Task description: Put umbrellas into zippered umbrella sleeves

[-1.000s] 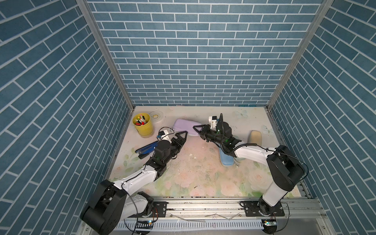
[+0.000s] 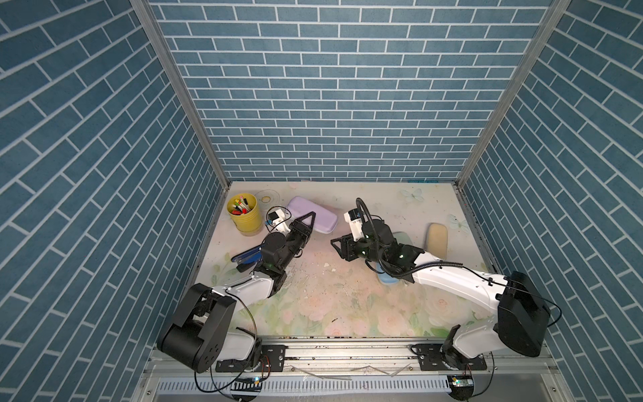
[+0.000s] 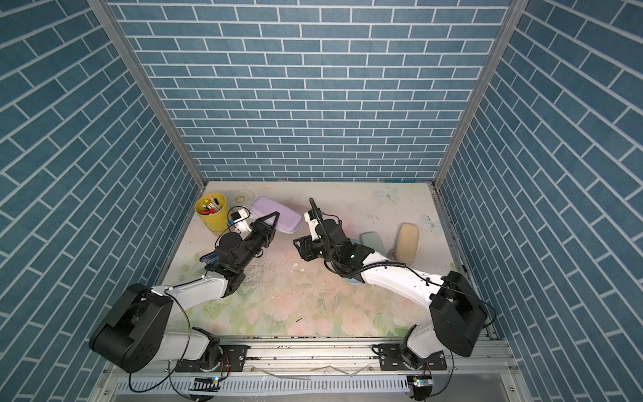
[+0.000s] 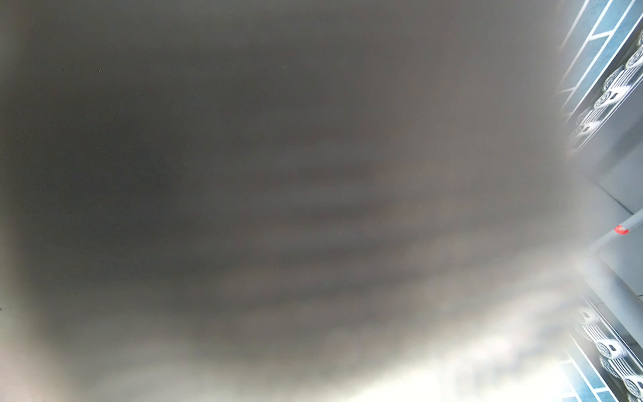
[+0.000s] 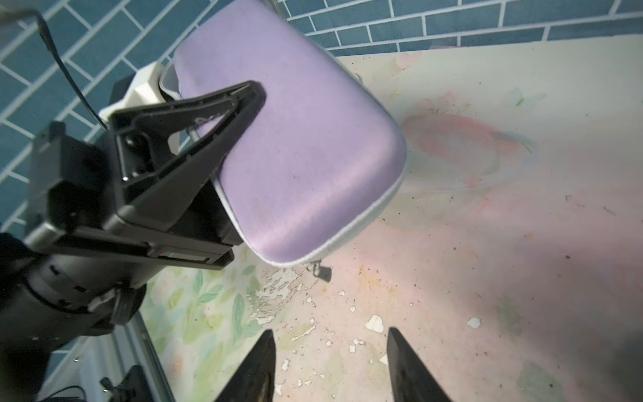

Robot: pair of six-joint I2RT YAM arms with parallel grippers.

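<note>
A lilac sleeve case (image 2: 314,213) is held up off the table, tilted, with my left gripper (image 2: 305,223) shut on its near edge. In the right wrist view the lilac case (image 5: 321,134) shows its smooth broad face and pale rim, with something small and dark hanging under its lower corner. My right gripper stands open, its fingers (image 5: 260,365) apart with only table between them, to the right of the case. The left wrist view is almost wholly blocked by a blurred grey surface. Dark blue slim items (image 2: 249,254), perhaps folded umbrellas, lie partly behind the left arm.
A yellow bucket (image 2: 246,217) of pens stands at the back left, near a clear tape roll (image 2: 266,197). On the right lie a beige case (image 2: 436,240), a grey-green case (image 3: 372,241) and a blue case (image 2: 388,276), the last two partly behind the right arm. Front centre is bare.
The right gripper was at the lilac case's right end; now it is apart from it, lower and open. The case has shifted left and tilted more in my left gripper.
</note>
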